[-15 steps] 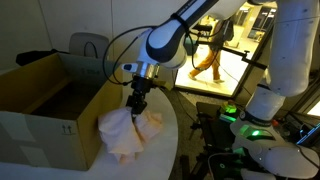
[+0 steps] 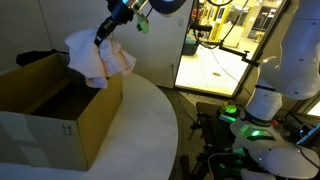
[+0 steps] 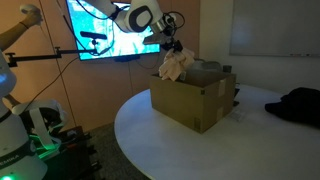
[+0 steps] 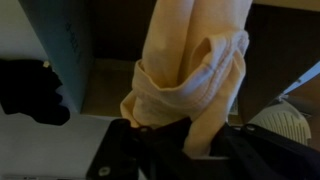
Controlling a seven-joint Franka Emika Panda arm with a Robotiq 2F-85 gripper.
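A pale pink cloth (image 2: 100,57) hangs in loose folds from my gripper (image 2: 99,37), which is shut on it. The cardboard box (image 2: 72,134) stands open at the top on the white table, and the cloth is over its near right side in exterior view 1. From the other side, the cloth (image 3: 176,66) appears at the box's (image 3: 207,108) upper rim, partly in front of the opening. In the wrist view the bunched cloth (image 4: 185,85) runs out from between the dark fingers and covers much of the box's inside.
A black soft item (image 3: 296,105) lies on the table beyond the box, apart from it. Clear table surface (image 2: 145,130) lies right of the box in exterior view 1. A lit screen (image 3: 105,30) is behind the arm.
The cloth was low beside the box on the table. My gripper has lifted it and carried it up and leftward, over the box's edge in exterior view 1.
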